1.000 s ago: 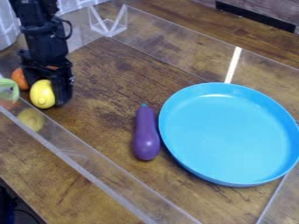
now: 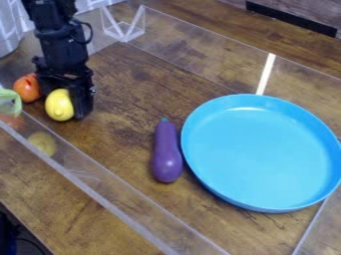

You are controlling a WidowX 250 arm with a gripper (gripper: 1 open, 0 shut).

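My black gripper (image 2: 66,84) is at the upper left, low over the table, shut on a yellow lemon-like object (image 2: 59,105), whose lower part shows below the fingers. An orange carrot, partly hidden behind the gripper, lies just left of it, and something pale green-white lies at the left edge. A purple eggplant (image 2: 167,151) lies upright in the image near the middle, left of a large blue plate (image 2: 260,153).
A clear plastic barrier (image 2: 107,184) runs diagonally along the lower left, with others at the back and right. The wooden table (image 2: 147,80) is bare between my gripper and the eggplant.
My gripper and the yellow object have shifted slightly to the right. The eggplant and plate have not moved.
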